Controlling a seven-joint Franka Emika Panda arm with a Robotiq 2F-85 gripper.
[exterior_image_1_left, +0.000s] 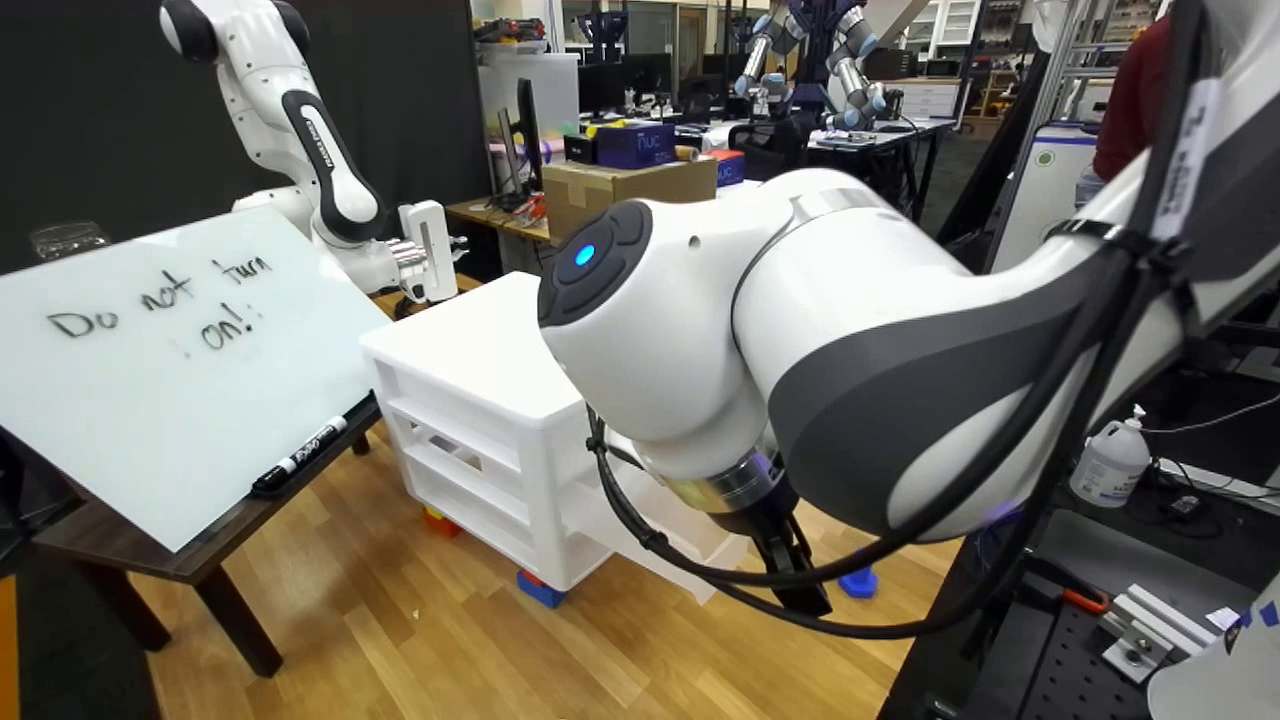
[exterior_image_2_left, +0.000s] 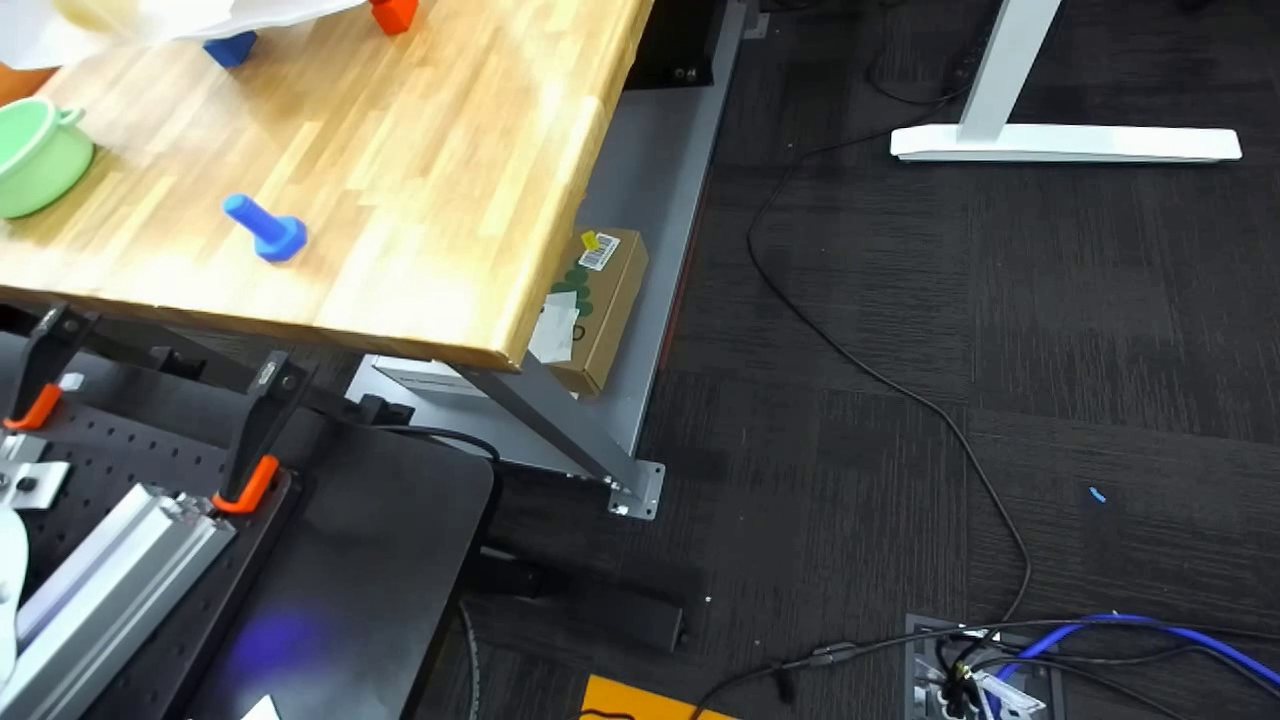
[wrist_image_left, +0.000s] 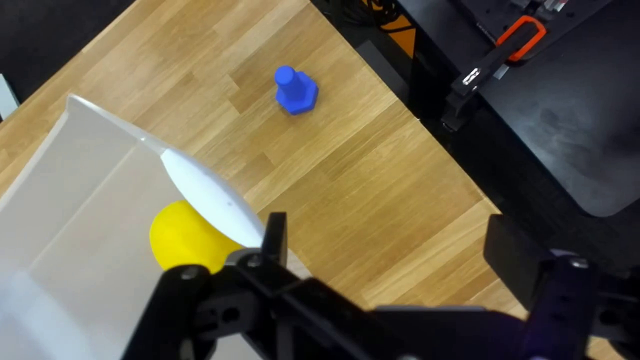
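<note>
My gripper is open, and nothing shows between its fingers in the wrist view. One finger (wrist_image_left: 276, 237) overlaps the drawer's front edge in that view; the other is to the right, over the table's edge. The pulled-out translucent drawer (wrist_image_left: 90, 210) has a white handle (wrist_image_left: 207, 192), with a yellow object (wrist_image_left: 189, 237) inside, partly covered by the gripper. A blue bolt-shaped piece (wrist_image_left: 295, 91) stands upright on the table, apart from the gripper. In exterior view 1, the arm hides much of the drawer and of the blue piece (exterior_image_1_left: 858, 584).
The white drawer unit (exterior_image_1_left: 468, 348) rests on coloured blocks. A whiteboard (exterior_image_1_left: 180, 360) leans at left. In exterior view 2, a green pot (exterior_image_2_left: 42, 162) sits near the table's edge. Beyond that edge are clamps and a black side table (exterior_image_2_left: 372, 540). Bare wood surrounds the blue piece.
</note>
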